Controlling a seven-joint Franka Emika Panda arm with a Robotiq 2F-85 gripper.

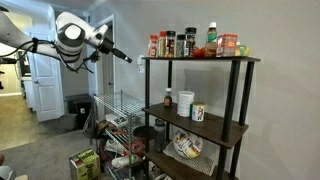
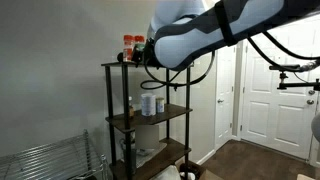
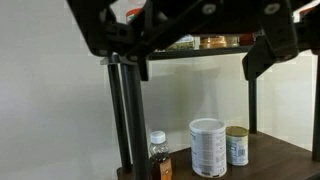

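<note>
In the wrist view my gripper is open, its two dark fingers wide apart with nothing between them. Beyond and below the gap, a white canister [image 3: 208, 150] stands upright on the middle shelf [image 3: 265, 158] of a dark rack. To its right is a small labelled can [image 3: 237, 150]; to its left, a dark bottle with a white cap [image 3: 160, 158]. Exterior view 1 has the arm raised at the left, the gripper [image 1: 124, 55] apart from the rack, near top-shelf height. The same canister [image 1: 185, 103] shows there on the middle shelf.
Several spice jars and bottles [image 1: 190, 44] crowd the top shelf [image 1: 200, 59]. Dark posts [image 1: 230, 90] bound the rack's shelves. A bowl-like item [image 1: 187, 145] rests lower down. To the rack's left stands a wire rack [image 1: 120, 105], with a colourful box [image 1: 84, 165] on the floor.
</note>
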